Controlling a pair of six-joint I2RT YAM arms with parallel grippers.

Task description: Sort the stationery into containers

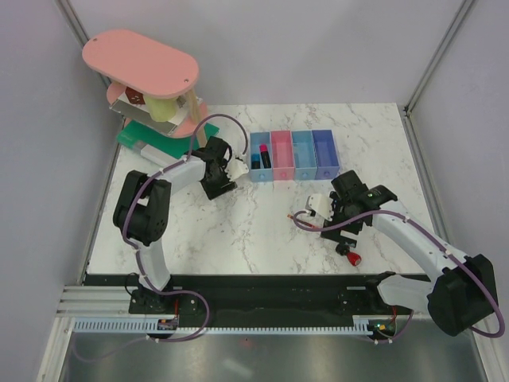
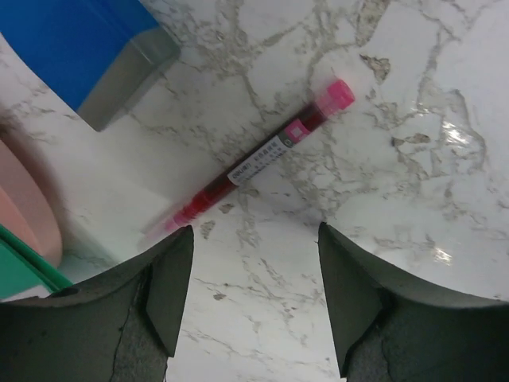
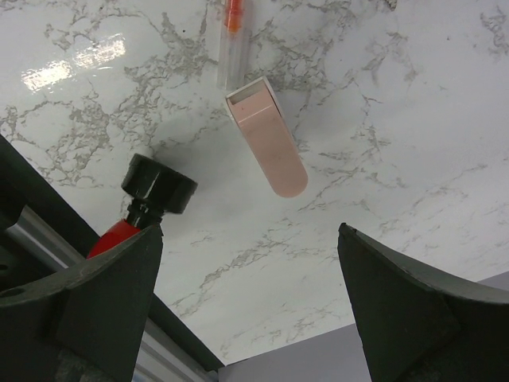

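Note:
On the marble lies a dark red pen with pink ends [image 2: 258,161], slanting ahead of my left gripper, which is open and empty; one end of the pen reaches close to its left finger. My right gripper is also open, above a pink eraser in a white sleeve [image 3: 274,147]. Beyond the eraser is an orange-red pen with a clear cap [image 3: 233,44]. A red bottle with a black cap [image 3: 157,183] lies on its side by the right gripper's left finger. The divided container [image 1: 282,155] has a dark and pink item in its leftmost compartment.
A pink-topped shelf [image 1: 141,60] with a green base [image 1: 151,142] stands at the back left. A blue block-like thing with a grey end [image 2: 119,60] is near the red pen. The middle front of the table is clear.

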